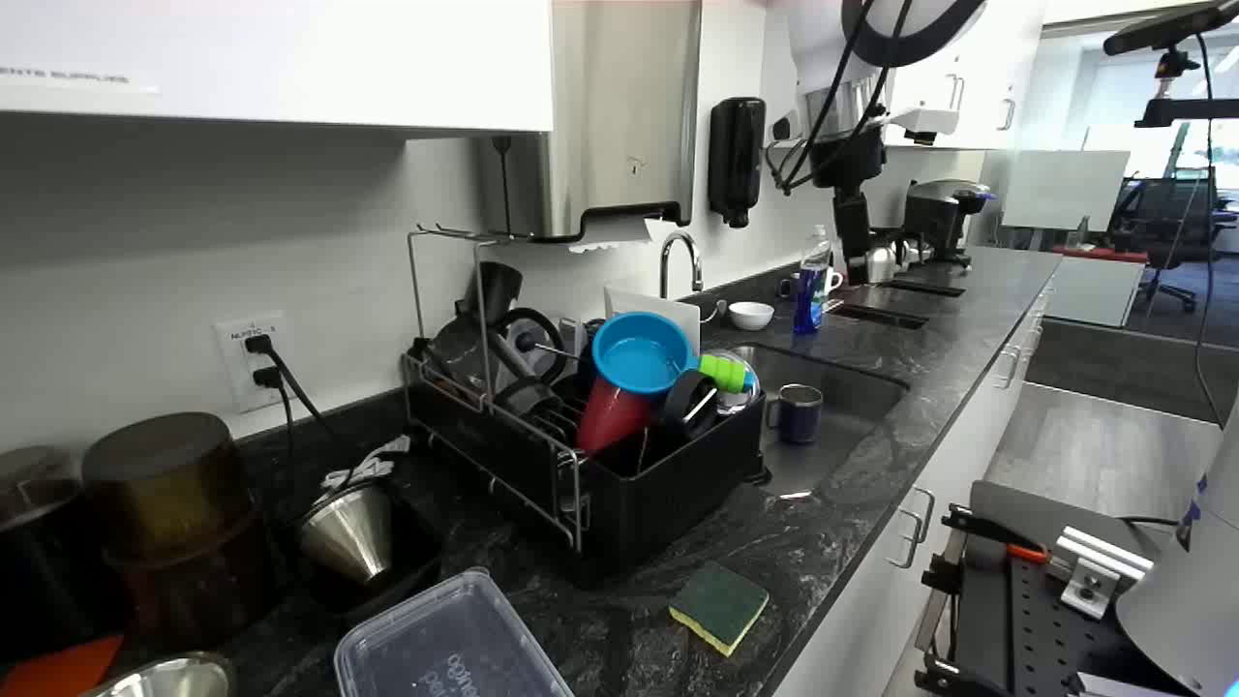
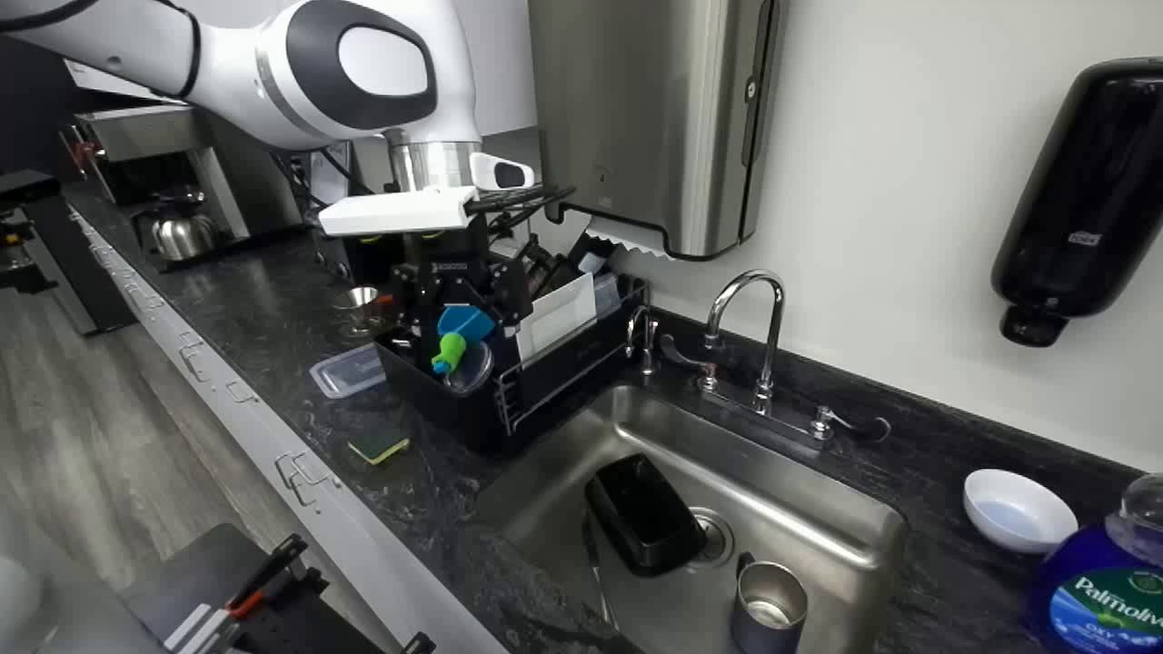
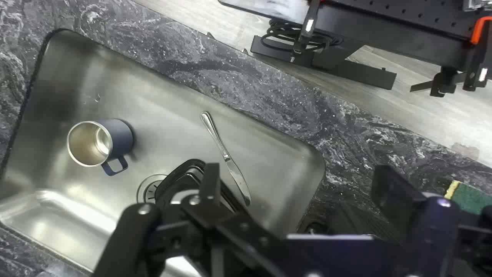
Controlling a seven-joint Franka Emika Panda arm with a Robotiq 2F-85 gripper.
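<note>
My gripper is open, its two black fingers (image 3: 211,180) spread wide with nothing between them. It hangs in the air above the sink's edge, pointing down. Inside the steel sink (image 3: 276,152) are a blue mug (image 3: 120,134), a silver knife (image 3: 226,157) and a black container (image 2: 643,514) close to the drain. In the wrist view one finger partly covers that container. The black dish rack (image 1: 650,511) holds a blue bowl or cup (image 1: 642,350), a red cup (image 1: 612,414) and other dishes.
A green and yellow sponge (image 1: 720,604) and a clear plastic container (image 1: 453,645) lie on the dark counter. By the sink stand the faucet (image 2: 771,338), a white bowl (image 2: 1019,510) and a dish soap bottle (image 2: 1107,589). A paper towel dispenser (image 2: 643,120) hangs above the rack.
</note>
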